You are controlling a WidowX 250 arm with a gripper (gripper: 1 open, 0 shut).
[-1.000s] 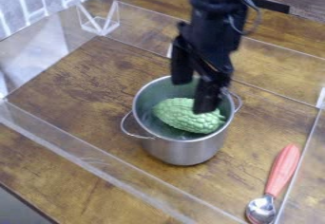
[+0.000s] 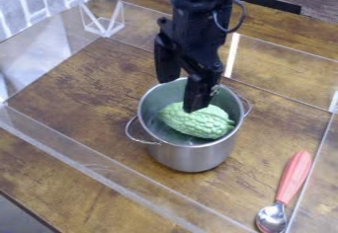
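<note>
A pale green bumpy vegetable (image 2: 193,120) lies inside the steel pot (image 2: 188,152) with two side handles. My black gripper (image 2: 183,83) is open above the pot, over the vegetable, with nothing visible between its fingers.
An ice cream scoop with a red handle (image 2: 294,178) lies at the right. Clear plastic walls border the wooden table (image 2: 82,99), whose left part is clear.
My gripper has shifted left and slightly up above the pot. The pot, vegetable and scoop look unmoved.
</note>
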